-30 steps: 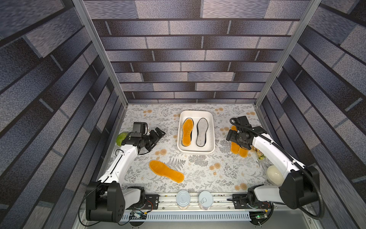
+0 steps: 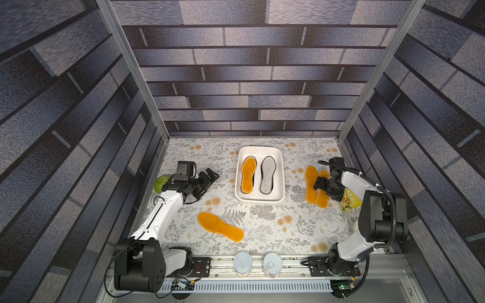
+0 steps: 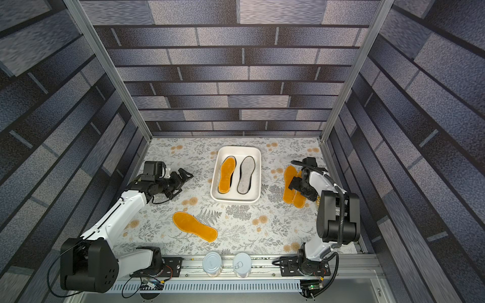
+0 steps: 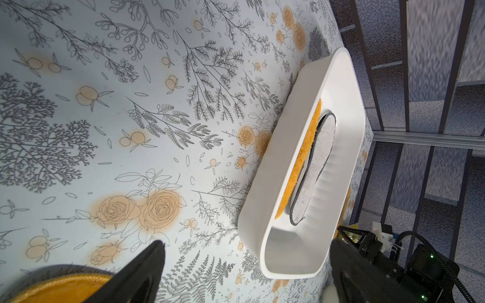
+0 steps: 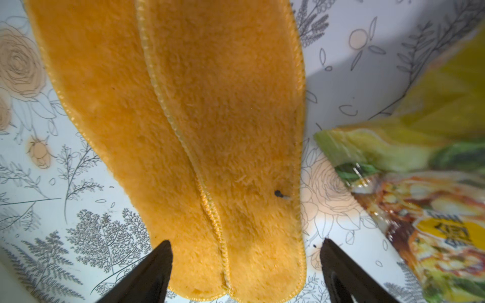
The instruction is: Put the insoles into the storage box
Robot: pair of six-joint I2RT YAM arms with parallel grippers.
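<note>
In the middle of the table is the white storage box [image 2: 260, 199], with an orange insole [image 2: 248, 174] on its left side and a grey insole [image 2: 268, 174] to the right. At the front left a single orange insole [image 2: 220, 226] lies flat on the table. Two orange insoles, the left one [image 5: 106, 101] and the right one [image 5: 232, 111], lie side by side, edges touching, right of the box. Over them hangs my right gripper, open, nothing held. My left gripper stands open and empty left of the box.
A yellow-green food packet [image 5: 429, 202] lies just right of the paired insoles. Beside the left arm is a green round object [image 2: 160, 183]. Two cans [image 2: 243, 263] stand at the front edge. Table between box and paired insoles is clear.
My right gripper has shifted to the right and its arm has folded back, uncovering more of the left insole of the pair. The left arm and all insoles look unmoved.
</note>
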